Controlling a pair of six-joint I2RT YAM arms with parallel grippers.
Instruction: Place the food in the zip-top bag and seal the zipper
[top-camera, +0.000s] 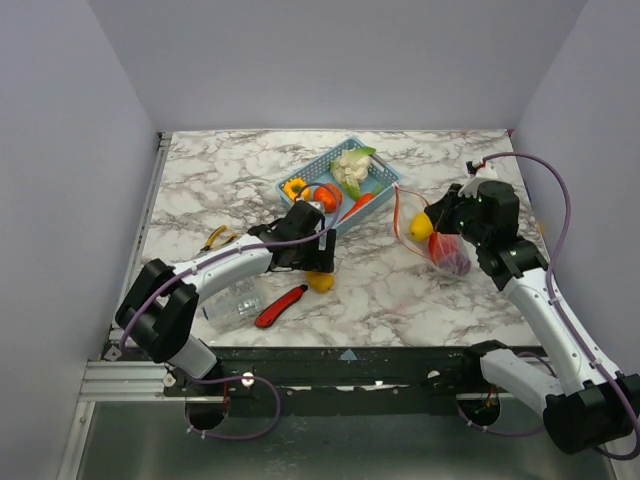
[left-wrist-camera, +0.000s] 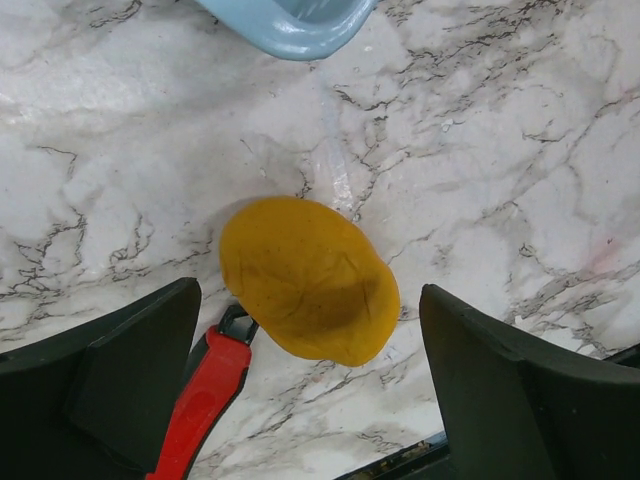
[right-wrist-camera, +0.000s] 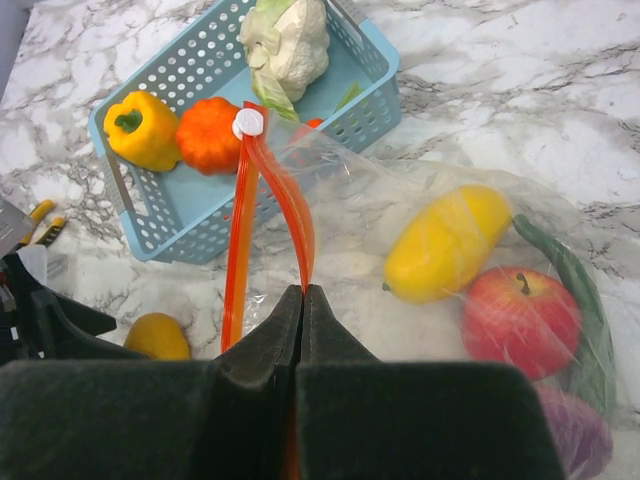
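Note:
My left gripper is open above a yellow food item (left-wrist-camera: 310, 280) lying on the table beside a red-handled tool (left-wrist-camera: 210, 390). My right gripper is shut at the orange zipper edge (right-wrist-camera: 240, 240) of the clear zip bag. Inside the bag are a yellow oblong fruit (right-wrist-camera: 440, 245), a red apple (right-wrist-camera: 520, 315), a green vegetable and a purple item.
A blue basket (right-wrist-camera: 160, 235) holds a yellow pepper (right-wrist-camera: 143, 140), a small orange pumpkin (right-wrist-camera: 208, 135) and a cauliflower (right-wrist-camera: 295, 55). Pliers (top-camera: 215, 236) and a clear object (top-camera: 230, 305) lie at the left of the table.

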